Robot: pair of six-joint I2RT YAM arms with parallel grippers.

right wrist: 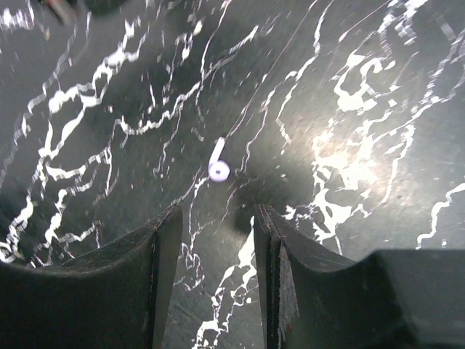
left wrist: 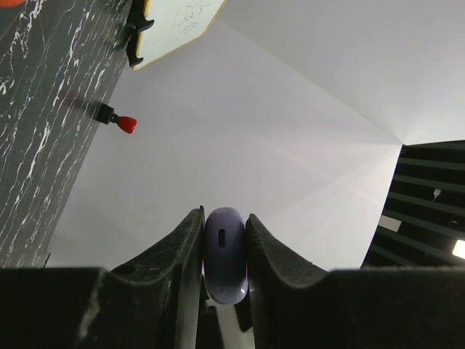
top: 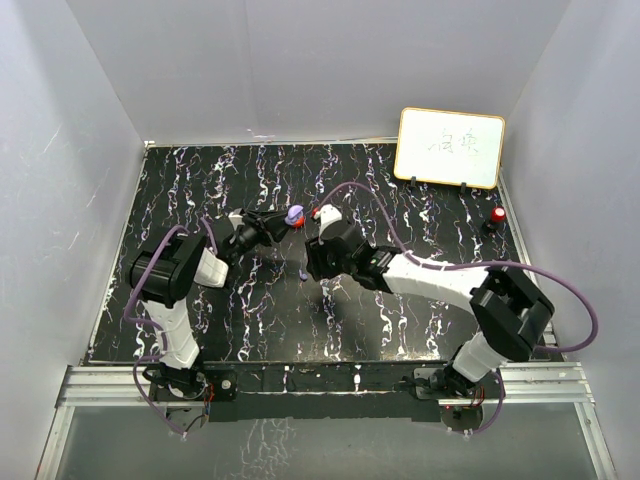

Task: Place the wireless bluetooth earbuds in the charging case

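Note:
My left gripper is shut on the rounded purple charging case, holding it above the table. From above, the case shows at the tips of the left gripper; whether any earbud sits inside cannot be made out. One small earbud, pale purple with a white stem, lies on the dark table. It also shows as a tiny spot in the top view, close beside the right gripper. In the right wrist view, the fingers stand apart with only table between them, and the earbud lies beyond their tips.
An orange-red round object is partly hidden behind the case. A whiteboard stands at the back right, with a black, red-topped item near the right edge. Front and back left of the marbled table are bare.

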